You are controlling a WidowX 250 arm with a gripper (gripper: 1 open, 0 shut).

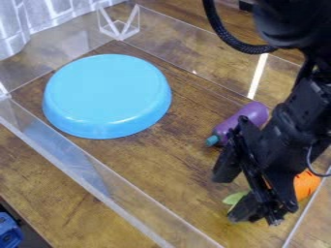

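My black gripper (253, 179) fills the right side, low over the wooden board, its fingers above an orange carrot (305, 184) with a green top (235, 200). A purple eggplant toy (246, 118) lies behind the gripper, partly hidden. A light blue upturned dish (106, 91) sits at the upper left.
Clear plastic walls (77, 179) border the wooden surface (168, 155). A blue object (7, 232) is at the lower left edge, outside them. The centre is clear.
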